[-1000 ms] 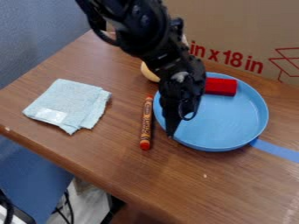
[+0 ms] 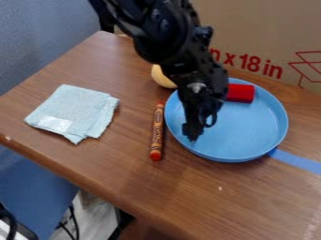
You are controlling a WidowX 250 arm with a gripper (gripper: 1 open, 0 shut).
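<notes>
My black gripper (image 2: 198, 117) hangs low over the left part of a blue plate (image 2: 245, 139); whether its fingers are open or shut is hard to make out. A red block (image 2: 241, 92) lies at the back of the plate, partly behind the arm. An orange-brown marker (image 2: 157, 131) with a red tip lies on the table just left of the plate. A yellow object (image 2: 163, 77) sits behind the arm, partly hidden.
A folded light-blue cloth (image 2: 73, 111) lies on the wooden table (image 2: 113, 178) at the left. A cardboard box (image 2: 282, 37) stands behind. Blue tape runs right of the plate. The front of the table is clear.
Compared with a second ago, my gripper has shifted slightly over the plate. The objects on the table look unmoved.
</notes>
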